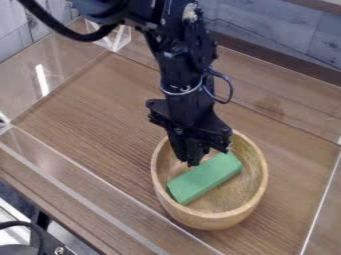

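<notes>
The black robot arm reaches down from the top of the view, its gripper over the back part of a round wooden bowl. A green rectangular block lies inside the bowl, just below and in front of the gripper's fingers. Whether the fingers are open or shut is hard to make out, and whether they touch the block cannot be told.
The bowl stands on a wooden table at the right of centre. The table to the left is clear. A grey wall runs along the back, and a dark cable shows at the bottom left corner.
</notes>
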